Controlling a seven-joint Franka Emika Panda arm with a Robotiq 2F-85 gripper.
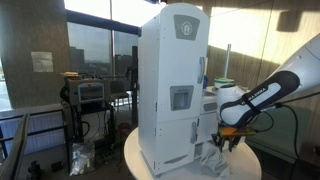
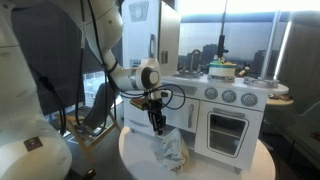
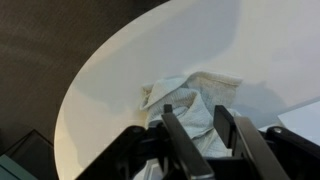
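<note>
A crumpled pale cloth lies on the round white table, in front of the toy kitchen. In the wrist view my gripper has its two fingers apart, with the cloth beyond and between them; the lower part of the cloth is hidden behind the fingers. From the side, the gripper points down above the cloth, with a little space seeming to show between them. The first exterior view also puts the gripper just above the cloth.
A tall white toy fridge stands beside the work area. The white toy stove has a pot on top and rises close behind the cloth. Bare table lies around the cloth, ending at a rounded edge.
</note>
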